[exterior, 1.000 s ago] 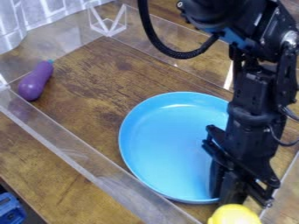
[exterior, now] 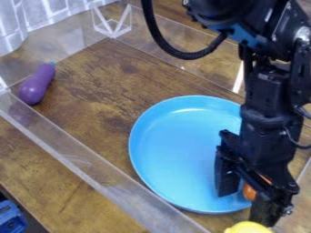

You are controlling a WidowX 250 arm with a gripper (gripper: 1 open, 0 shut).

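A blue plate point(exterior: 173, 150) lies on the wooden surface, its right part hidden behind my black gripper point(exterior: 253, 184). The gripper is low at the plate's right side, open, with a small orange object point(exterior: 249, 191) partly visible between or behind its fingers; I cannot tell if they touch. A yellow object point(exterior: 246, 228) sits at the bottom edge, just below the gripper. A purple eggplant-like object point(exterior: 38, 83) lies at the far left.
Clear plastic walls border the wooden work area. A blue item point(exterior: 7, 218) is outside at the lower left. The wood between the eggplant and the plate is clear.
The gripper has risen slightly and shifted a little right, and the orange object now shows at it. The plate sits slightly further right, and the yellow object appears lower and a little right.
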